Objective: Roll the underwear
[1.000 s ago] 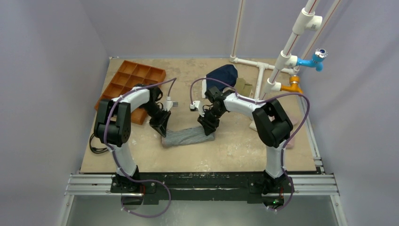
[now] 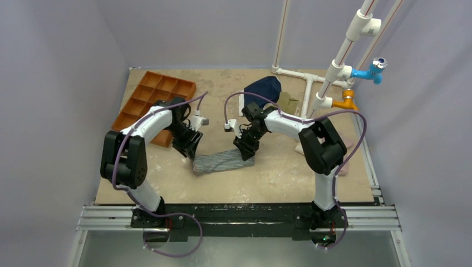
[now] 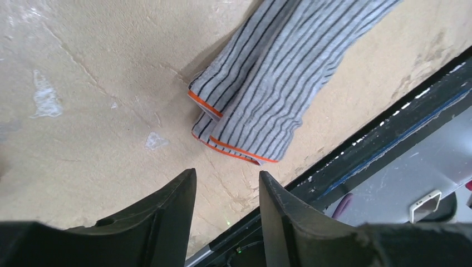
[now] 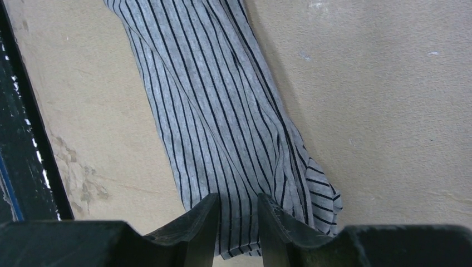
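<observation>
Grey underwear with dark stripes [image 2: 222, 161] lies folded into a long strip across the middle of the table. Its left end, edged in orange, faces my left gripper in the left wrist view. That gripper is open, its fingers apart with bare table between them, just off the cloth's end. At the strip's right end, my right gripper is partly open, with striped cloth [image 4: 222, 128] showing between and below its fingertips. Whether the cloth is touched there is hard to tell. A loose, crumpled fold sticks out beside the right finger.
An orange compartment tray [image 2: 158, 92] stands at the back left, behind the left arm. Dark blue cloth [image 2: 261, 92] lies at the back, near white pipes [image 2: 307, 97]. Table in front of the strip is clear up to the black edge [image 2: 247, 211].
The left arm's elbow has swung outward to the left, hiding a black cable coil, and its gripper has shifted slightly at the cloth's left end. The right arm looks nearly still.
</observation>
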